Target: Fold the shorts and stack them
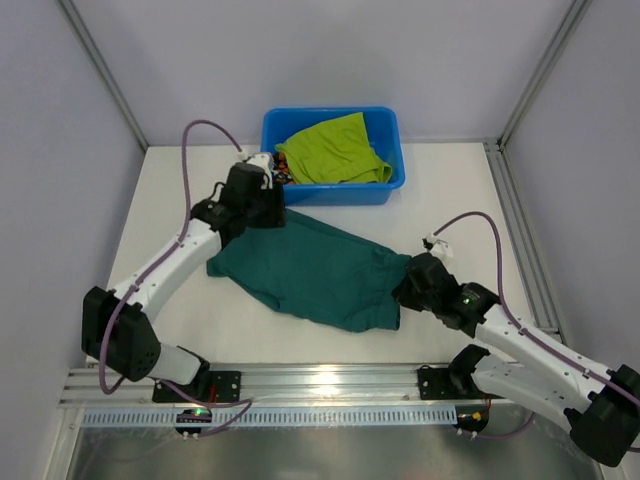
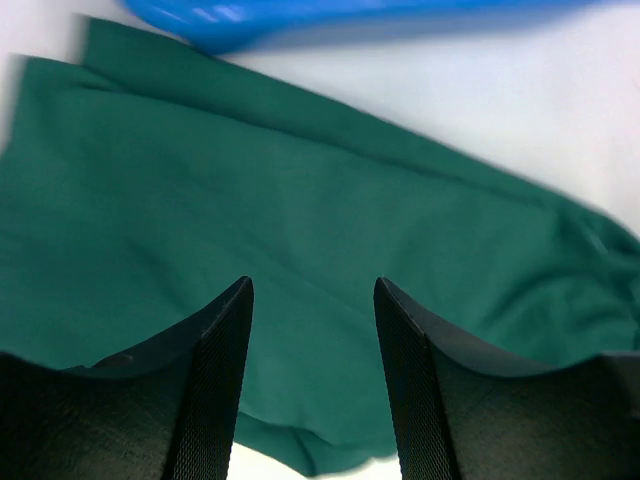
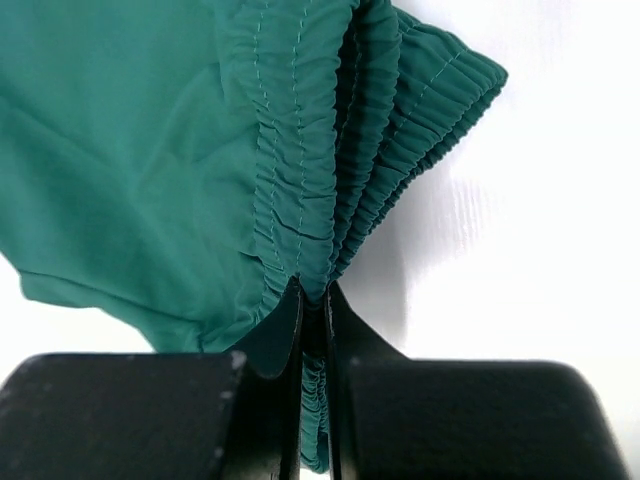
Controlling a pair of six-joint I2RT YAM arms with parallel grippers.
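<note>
Dark green shorts (image 1: 316,270) lie spread lengthwise across the white table. In the right wrist view my right gripper is shut on the gathered waistband (image 3: 305,150) at the shorts' right end, with folded layers bunched beside it. My left gripper hangs open over the left part of the shorts (image 2: 280,200), its fingertips apart with nothing visibly held. In the top view its arm covers part of the shorts' upper left.
A blue bin (image 1: 366,196) sits at the back middle, holding yellow-green cloth (image 1: 330,150) and multicoloured items partly hidden by the left arm. Free table (image 1: 450,190) shows at the back right and along the front.
</note>
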